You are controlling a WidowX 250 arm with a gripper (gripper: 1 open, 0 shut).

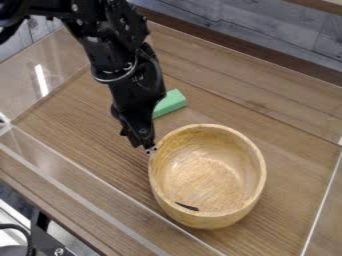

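Observation:
The black robot arm reaches down from the top left, its gripper [142, 138] hanging low over the wooden table, just up and left of the wooden bowl [214, 175]. The gripper looks shut, with nothing visible between its fingers. A green block [171, 103] lies behind the gripper, partly hidden by it. The bowl holds a small dark thin piece near its front inner wall.
The table top [267, 90] is clear at the back and right. A grey panel [241, 30] stands along the back edge. A black cable lies off the table's edge at the bottom left.

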